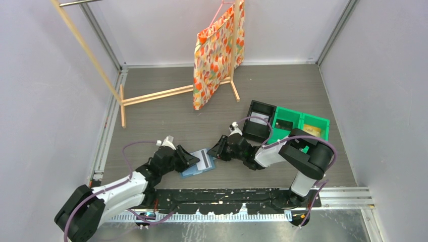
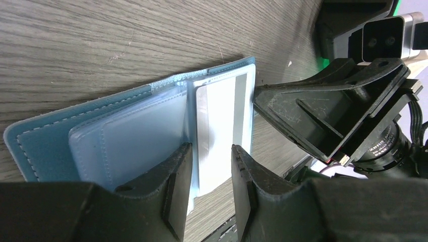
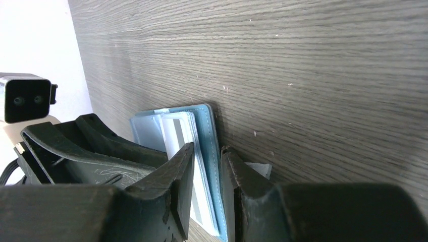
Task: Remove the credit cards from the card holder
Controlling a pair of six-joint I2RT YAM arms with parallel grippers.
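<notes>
The light-blue card holder [image 1: 191, 172] lies open on the table between my two grippers. A white card with a grey stripe [image 2: 241, 106] sits in its right half, and a clear pocket [image 2: 139, 131] covers the left half. Over the holder, my left gripper is open, its fingertips on either side of the card's left edge and nothing clamped. At the holder's right end, my right gripper is shut on the blue edge [image 3: 206, 126], with the white card close by its inner finger. Its grip is partly hidden in the top view.
A black bin [image 1: 256, 132] holding a pale item and green bins [image 1: 286, 113], one with a yellow item, stand to the right. Behind is a wooden rack [image 1: 156, 96] with an orange-patterned cloth [image 1: 217, 55]. The mid-table is clear.
</notes>
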